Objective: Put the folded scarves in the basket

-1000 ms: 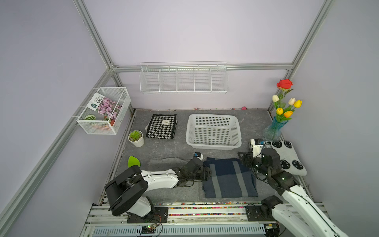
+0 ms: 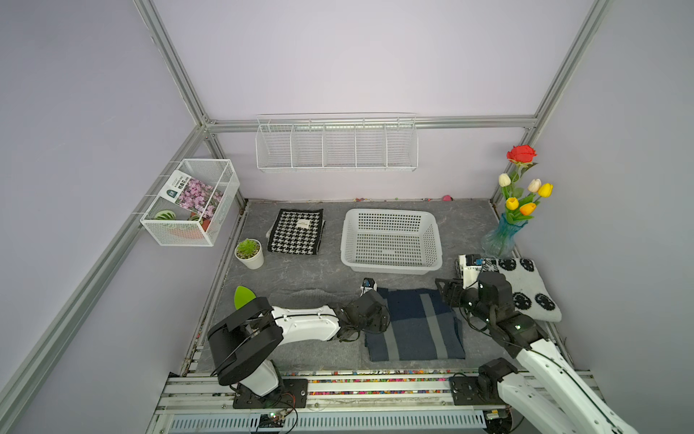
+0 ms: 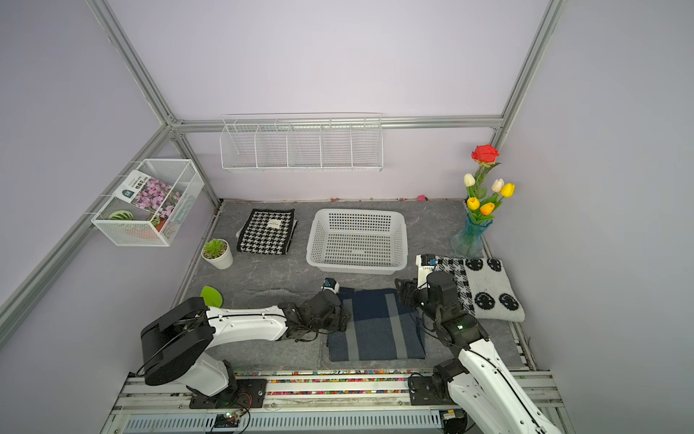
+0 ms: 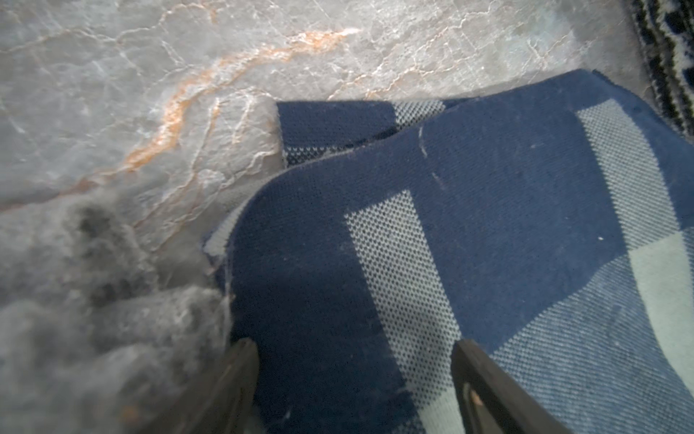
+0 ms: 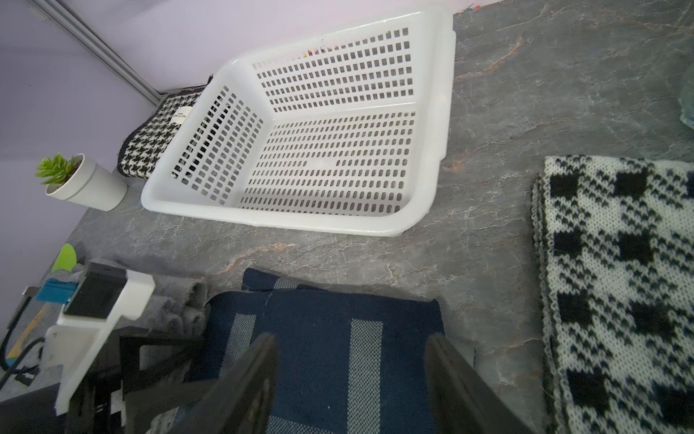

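The folded navy scarf [image 2: 423,325] with pale grey stripes lies flat at the table's front centre. Behind it stands the empty white basket [image 2: 390,269]. Just at the scarf's left edge is my left gripper, open, its fingers [image 4: 220,387] spread over the folded edge in the left wrist view; whether they touch the cloth I cannot tell. My right gripper is open as well, over the scarf's far right corner, with only a view down onto the cloth between its fingers. The left arm hides part of the scarf's left side.
A grey fluffy cloth [image 4: 94,325] lies left of the scarf. At right are a black-and-white knitted scarf [image 5: 621,282] and a flower vase [image 2: 500,237]. A houndstooth cloth [image 2: 296,231] and potted plant [image 2: 250,256] stand at the back left. Bare table separates scarf and basket.
My left gripper has moved slightly right at the scarf's left edge. The right arm has stayed still.
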